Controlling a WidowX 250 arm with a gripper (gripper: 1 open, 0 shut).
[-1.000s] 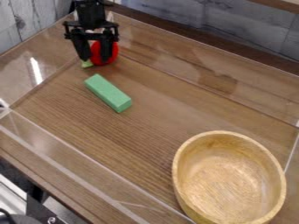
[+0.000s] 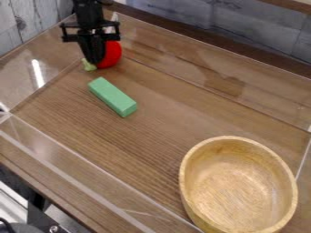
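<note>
My black gripper (image 2: 89, 38) is at the top left, right at a red round object (image 2: 109, 55) with a small pale green piece (image 2: 89, 65) beside it; whether its fingers are open or shut on it is not clear. A green block (image 2: 112, 96) lies apart, lower and to the right on the wooden table.
A large tan oval bowl (image 2: 238, 186) stands at the bottom right. The middle and back right of the wooden table (image 2: 206, 82) are clear. A wall runs along the upper left edge.
My gripper has moved slightly left. The green block and bowl are unmoved.
</note>
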